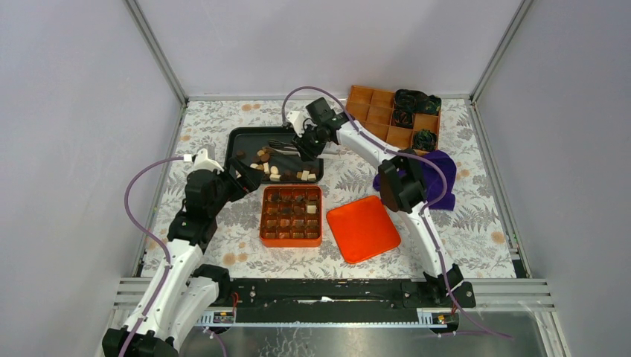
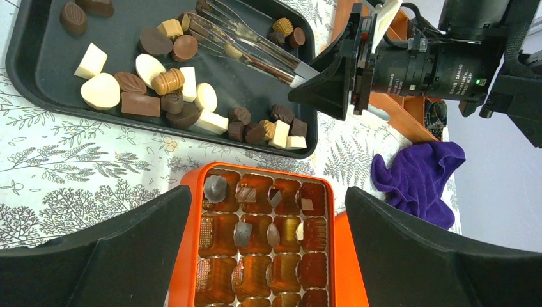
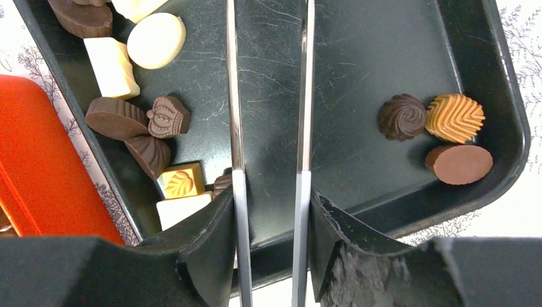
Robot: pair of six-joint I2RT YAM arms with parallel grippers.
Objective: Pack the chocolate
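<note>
My right gripper (image 1: 305,149) is shut on metal tongs (image 3: 305,96), whose two long arms reach out over the dark tray (image 3: 358,179) of assorted chocolates (image 2: 101,91). In the right wrist view the tongs stand apart over bare tray, with chocolates on both sides; their tips are out of frame. My left gripper (image 1: 247,178) is open and empty at the tray's lower left, above the orange box (image 1: 264,223). That box holds a clear insert with compartments (image 2: 217,281); whether small pieces in the upper cells are chocolates I cannot tell clearly.
An orange lid (image 1: 363,228) lies right of the box. A wooden divided organiser (image 1: 370,97) with dark items stands at the back right, and a purple cloth (image 2: 415,179) lies beneath the right arm. The table's left side has bare space.
</note>
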